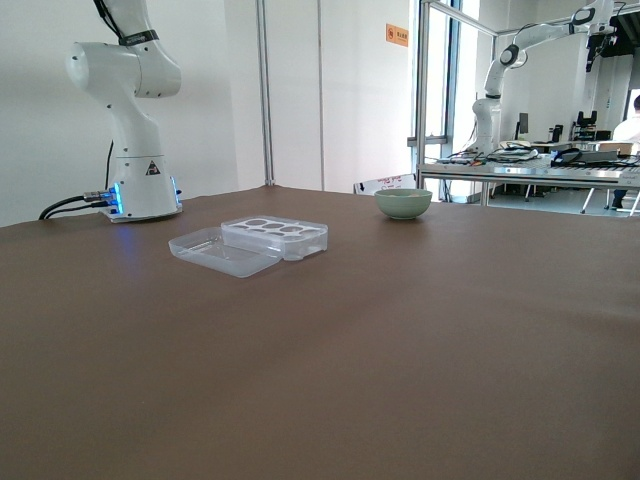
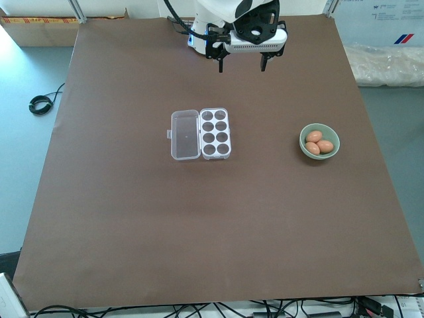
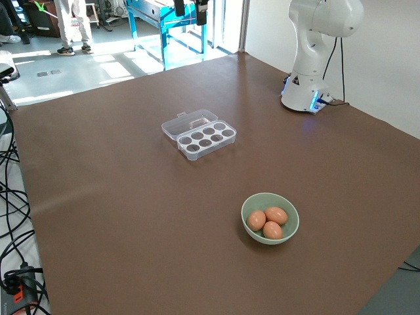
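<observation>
An open translucent egg box (image 2: 215, 134) lies mid-table, its lid flat to the left in the left view, all its cups empty; the top view (image 1: 274, 232) and right view (image 3: 206, 138) show it too. A pale green bowl (image 2: 319, 154) holding several brown eggs (image 2: 314, 136) stands to its right. My gripper (image 2: 242, 65) hangs at the table's far end, above and behind the box, its two black fingers spread open with nothing seen between them. In the right view it is mostly cut off at the top edge.
The brown table (image 2: 212, 225) is otherwise bare, with wide free room around box and bowl. My arm's base (image 3: 306, 95) stands at the table's edge by a white wall. Cables (image 3: 16, 243) lie beside the table.
</observation>
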